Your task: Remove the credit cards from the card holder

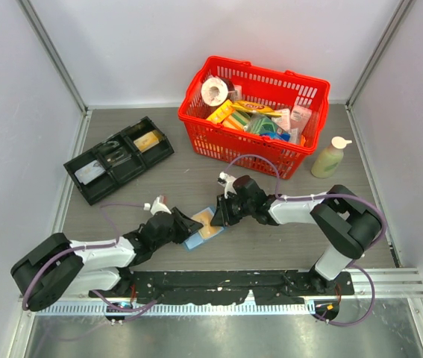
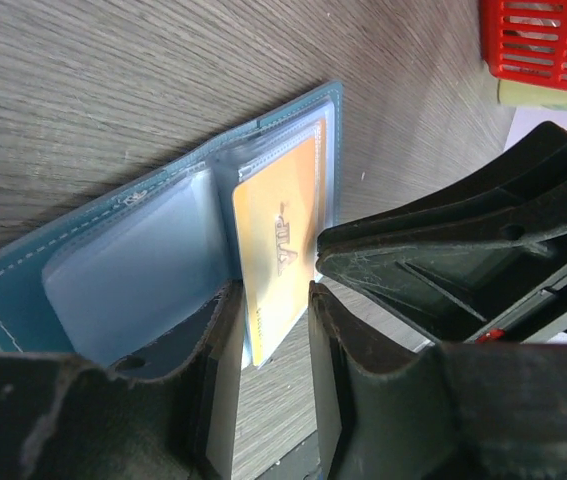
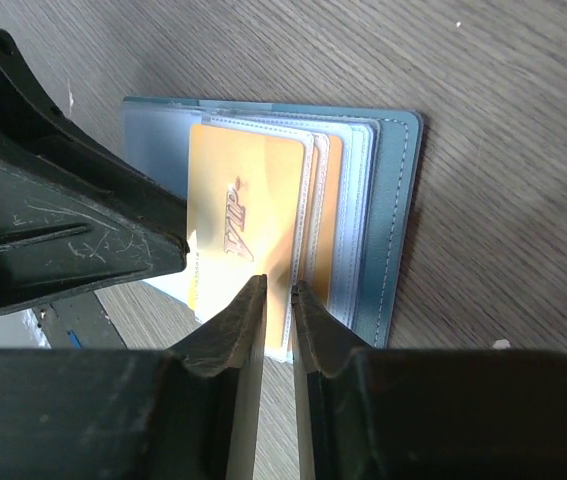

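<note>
The blue card holder (image 1: 193, 239) lies flat and open between my grippers, orange cards (image 2: 274, 220) in its pocket. In the left wrist view, my left gripper is partly open over the card edge, its fingertips at the holder; whether it grips anything is unclear. In the right wrist view, my right gripper has its fingertips close together at the edge of the top card (image 3: 243, 210); a grip cannot be made out. Each wrist view shows the other gripper reaching in beside the cards.
A red basket (image 1: 248, 142) full of goods stands at the back, a pump bottle (image 1: 327, 160) to its right. A black compartment tray (image 1: 118, 156) lies at the back left. The table's front middle holds only the holder and grippers.
</note>
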